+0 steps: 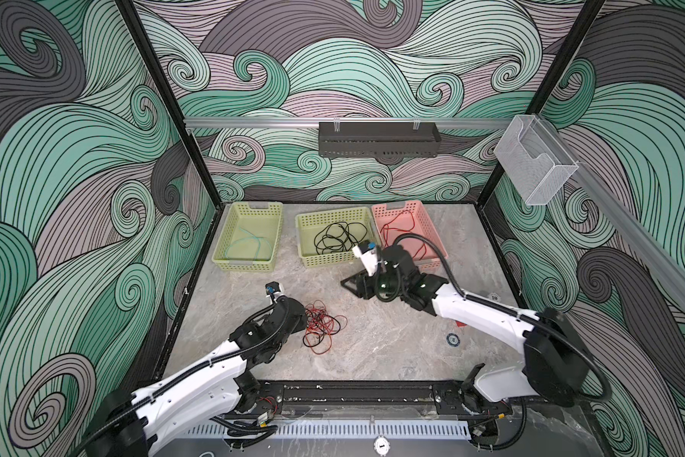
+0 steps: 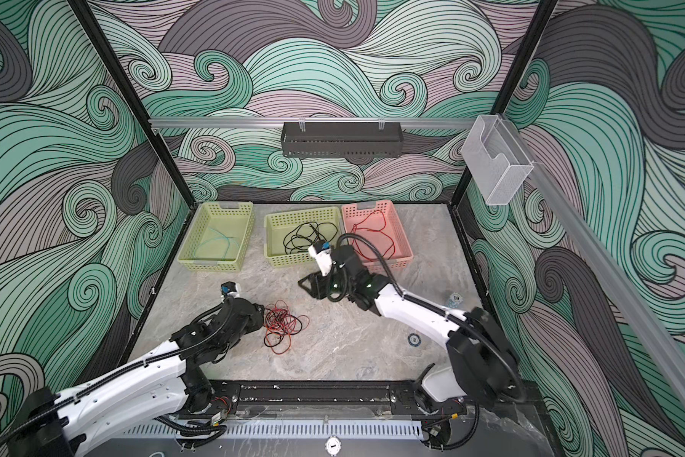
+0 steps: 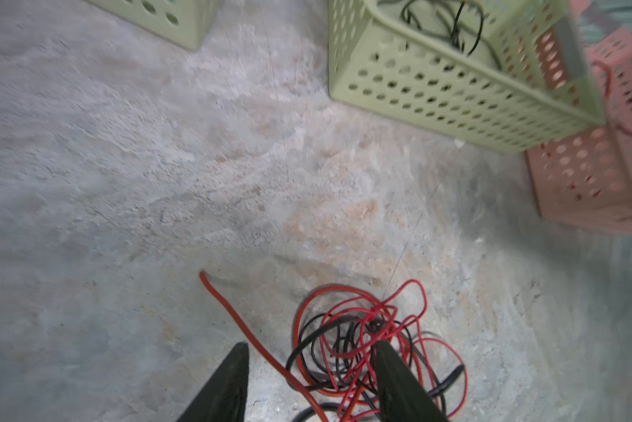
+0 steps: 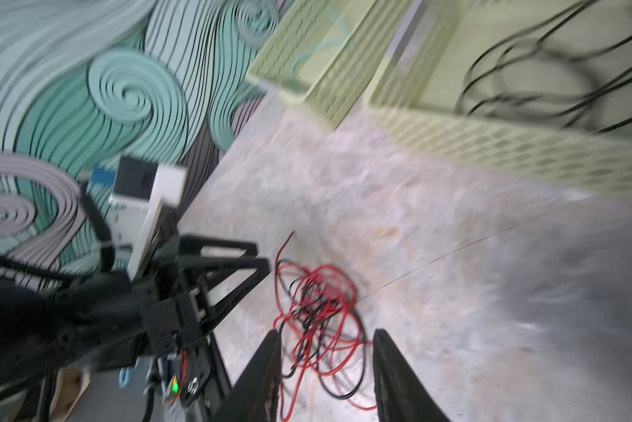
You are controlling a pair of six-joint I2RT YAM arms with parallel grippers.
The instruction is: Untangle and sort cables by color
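A tangle of red and black cables (image 1: pixel 323 327) lies on the table at front left. Beside its left edge hangs my left gripper, fingers apart, with a red cable end (image 3: pixel 242 323) passing below the gap between its fingers. My right gripper is over the middle of the table, back and right of the tangle, its fingers apart and empty. Black cables (image 1: pixel 338 237) lie in the middle green basket (image 2: pixel 277 255), a red cable (image 2: pixel 373 228) in the pink basket (image 2: pixel 399 255), and a thin blue-green cable (image 1: pixel 255 242) in the left green basket (image 1: pixel 224 255).
A small round dark item (image 1: pixel 453 339) lies at the right of the table, and a red object (image 1: pixel 460 323) is mostly hidden by the right arm. Bare table (image 1: pixel 380 342) extends right of the tangle.
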